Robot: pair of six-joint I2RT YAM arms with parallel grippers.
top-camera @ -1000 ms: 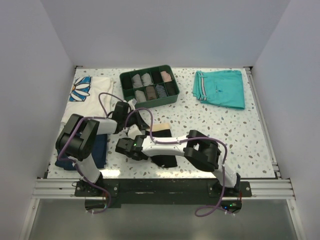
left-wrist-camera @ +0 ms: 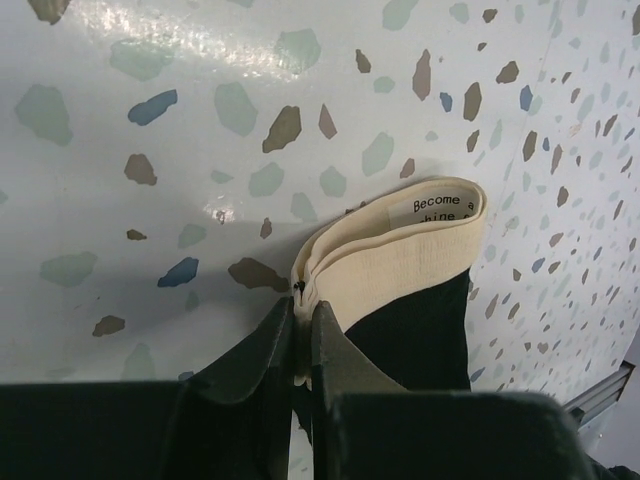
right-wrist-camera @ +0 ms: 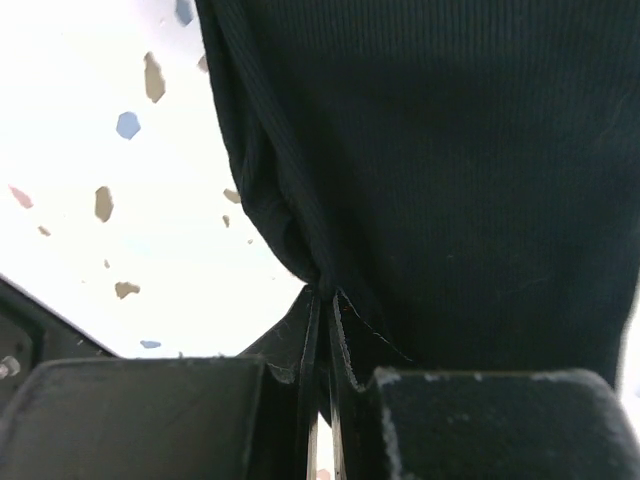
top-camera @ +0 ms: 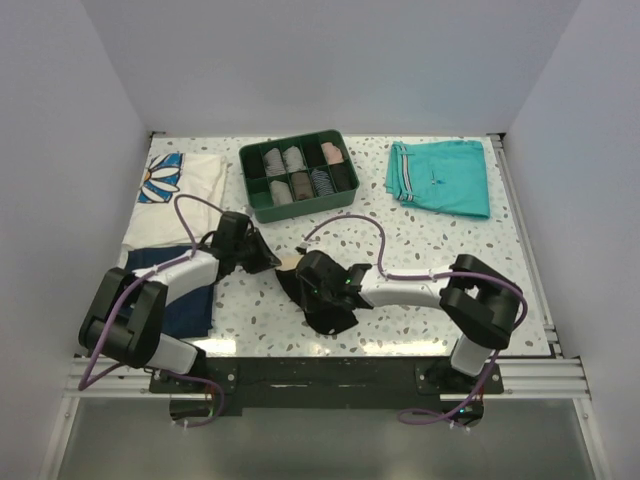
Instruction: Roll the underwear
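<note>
Black underwear (top-camera: 331, 320) with a cream waistband lies on the speckled table, largely covered by my right arm in the top view. In the left wrist view the waistband (left-wrist-camera: 400, 255) stands up in a loop with lettering inside. My left gripper is shut on one end of that waistband. The right gripper is shut on a folded edge of the black cloth (right-wrist-camera: 430, 180), as the right wrist view shows. From above, the left gripper (top-camera: 276, 264) is at the waistband's left end, and the right gripper's fingertips are hidden under its arm.
Behind the work area stands a green divided box (top-camera: 262, 205) holding several rolled garments. Folded teal cloth (top-camera: 455, 175) lies at back right; white (top-camera: 190, 205) and navy cloth (top-camera: 185, 315) lie at the left. Table to the right is clear.
The right arm has swung rightward across the underwear. My left gripper has moved slightly toward the front left. The waistband, flat and wide earlier, now shows narrower and slanted.
</note>
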